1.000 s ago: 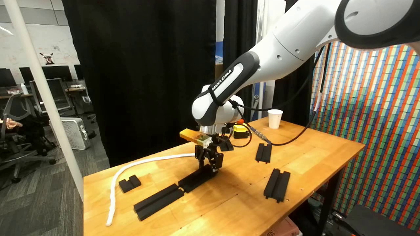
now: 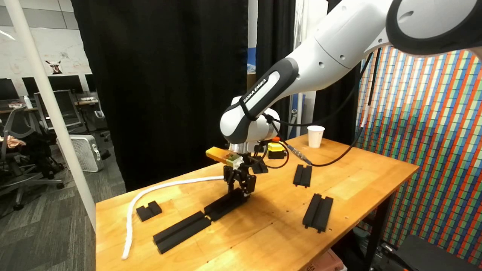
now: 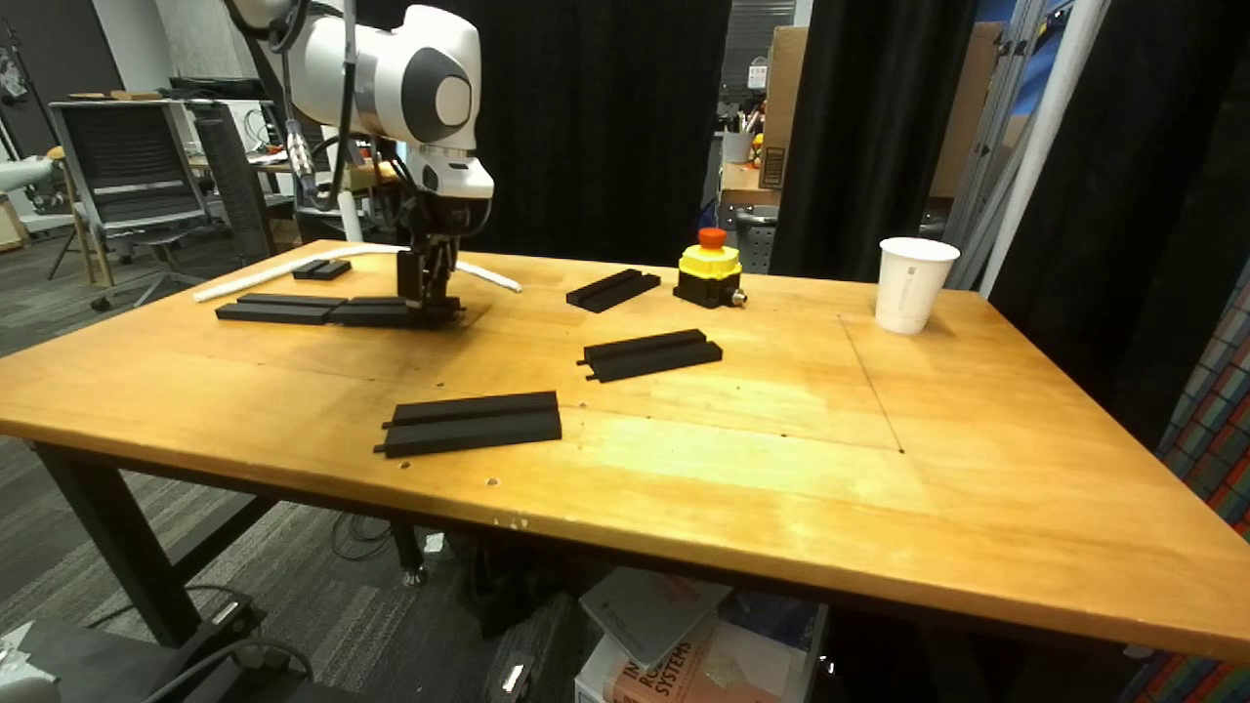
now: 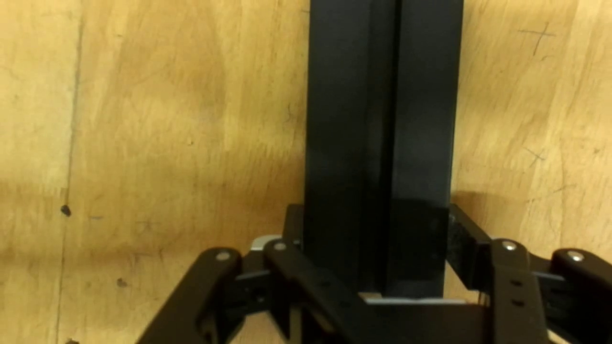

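Observation:
My gripper is shut across the width of a black grooved track piece (image 4: 350,114), one finger (image 4: 456,241) against each long side. In exterior view 1 this held piece (image 2: 221,207) lies low at the table, end to end with a second black track piece (image 2: 180,232). Their ends are very close; whether they are joined cannot be told. Exterior view 2 has the held piece (image 3: 372,312) in line with the other piece (image 3: 279,309), beneath my gripper (image 3: 431,303). The far end of the held piece is outside the wrist view.
A short black piece (image 2: 148,210) and a white cord (image 2: 158,186) lie behind the row. Other track pieces (image 3: 475,424) (image 3: 650,353) (image 3: 612,289), a yellow emergency stop (image 3: 710,273) and a white cup (image 3: 914,285) occupy other parts of the table. The front right is clear.
Almost nothing differs. The two aligned track pieces appear shifted very slightly toward the left in exterior view 1, with my gripper still around the same one.

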